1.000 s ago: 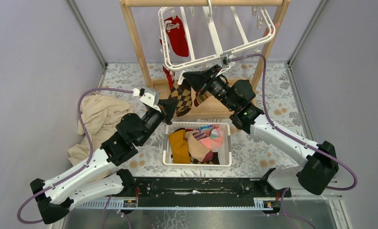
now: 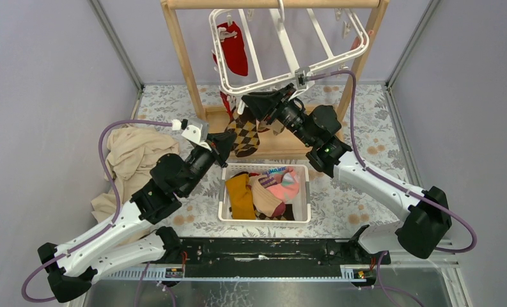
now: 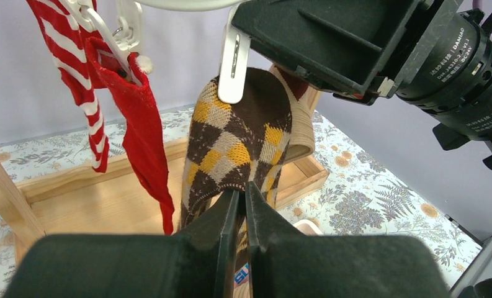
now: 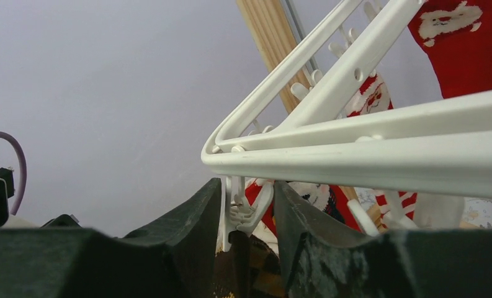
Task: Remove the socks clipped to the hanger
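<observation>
A white clip hanger [image 2: 289, 45] hangs from the wooden frame, carrying red socks [image 3: 138, 124] and a brown-yellow checked sock [image 3: 224, 149]. The left gripper has its fingertips together on the lower part of the checked sock, as seen in its wrist view. The right gripper is at the white clip above that sock, its fingers slightly apart on either side of the clip. The top of the checked sock is partly behind the right gripper in the top view.
A white basket [image 2: 219, 192] of loose socks sits below the hanger. A beige cloth [image 2: 135, 153] lies at the left. The wooden frame [image 2: 183, 51] borders the hanger.
Both arms have shifted slightly; the left gripper moved a little leftward in the top view, and the hanger has swayed slightly.
</observation>
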